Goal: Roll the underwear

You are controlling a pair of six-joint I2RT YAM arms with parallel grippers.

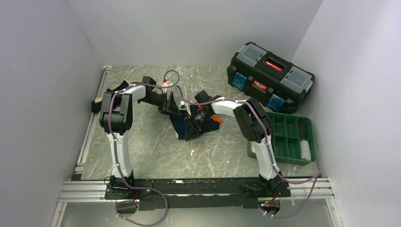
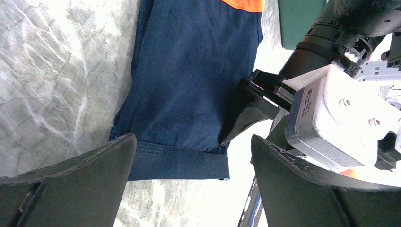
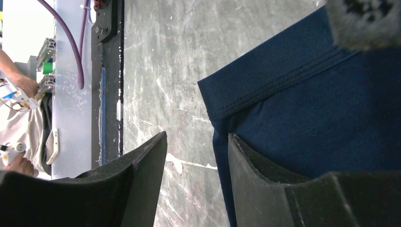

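Dark navy underwear (image 1: 178, 126) with an orange band lies folded flat on the grey marbled table. In the left wrist view the cloth (image 2: 184, 75) fills the middle, its hemmed end towards me. My left gripper is open over that end, fingers apart on both sides. My right gripper is parted at the cloth's near long edge, one finger over the bare table and the other against or above the fabric; contact cannot be made out. No cloth shows pinched between the right fingers.
A green divided tray (image 1: 282, 161) with rolled items stands at the right. Behind it sits a black toolbox (image 1: 269, 75). Dark cloth (image 1: 97, 105) lies at the left edge. The table's front is mostly clear.
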